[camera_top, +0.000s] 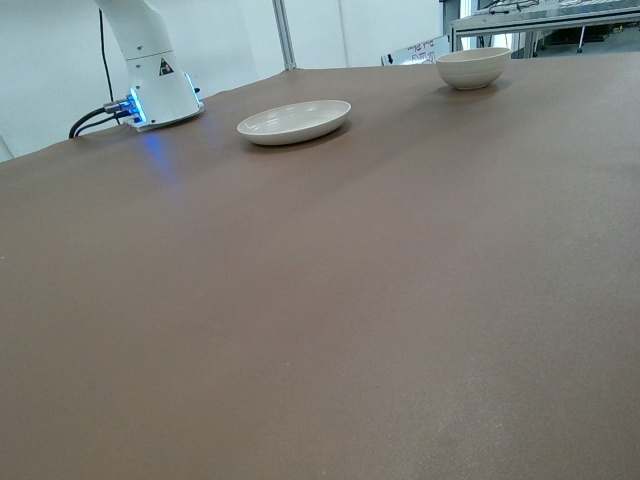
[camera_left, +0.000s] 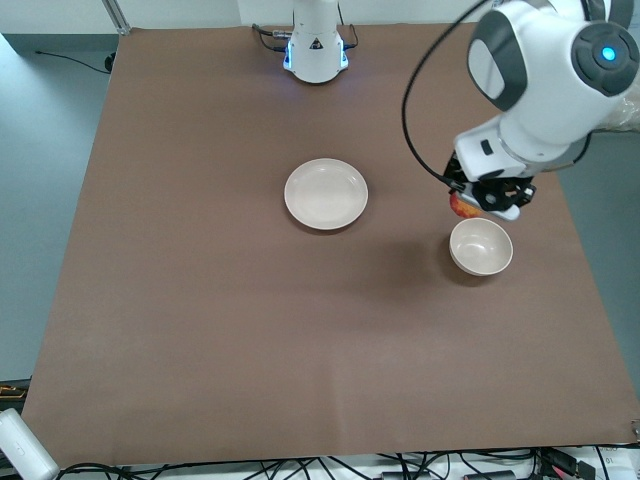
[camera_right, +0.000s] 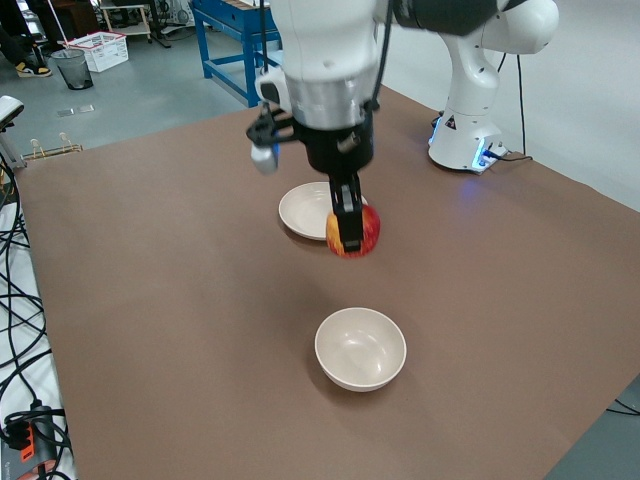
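My gripper (camera_right: 348, 225) hangs pointing down, shut on a red and yellow apple (camera_right: 368, 230). In the left view the apple (camera_left: 466, 208) shows under the gripper, just behind the white bowl (camera_left: 481, 246). In the right view it is held above the table, between the bowl (camera_right: 360, 348) and the white plate (camera_right: 300, 208), partly covering the plate. The plate (camera_left: 326, 193) sits left of the bowl in the left view. The top view shows the plate (camera_top: 294, 121) and bowl (camera_top: 472, 67), both empty, with no gripper.
A white arm base (camera_left: 316, 52) stands at the table's far edge. The brown table (camera_left: 200, 300) is otherwise clear. Cables (camera_right: 20, 350) run along one edge outside the table.
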